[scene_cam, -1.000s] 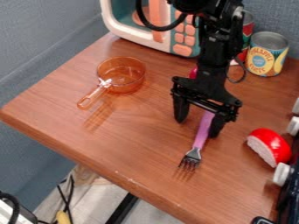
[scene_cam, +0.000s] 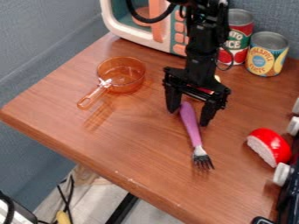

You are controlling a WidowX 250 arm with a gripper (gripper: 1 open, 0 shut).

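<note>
My black gripper (scene_cam: pixel 190 110) is low over the wooden table (scene_cam: pixel 87 140), its fingers apart around the upper part of a purple-handled fork (scene_cam: pixel 193 133). The fork lies lengthwise on the table, its metal tines toward the front. Whether the fingertips touch the handle is hard to tell.
An orange transparent pan (scene_cam: pixel 121 74) is at left. A toy microwave (scene_cam: pixel 140 22), a red can (scene_cam: pixel 233 39) and a yellow-labelled can (scene_cam: pixel 267 54) stand at the back. A red-and-white object (scene_cam: pixel 267 145) and dark items lie at right. The front left is clear.
The gripper has shifted left and turned over the last second. The fork's handle end has moved left, so the fork now tilts the other way.
</note>
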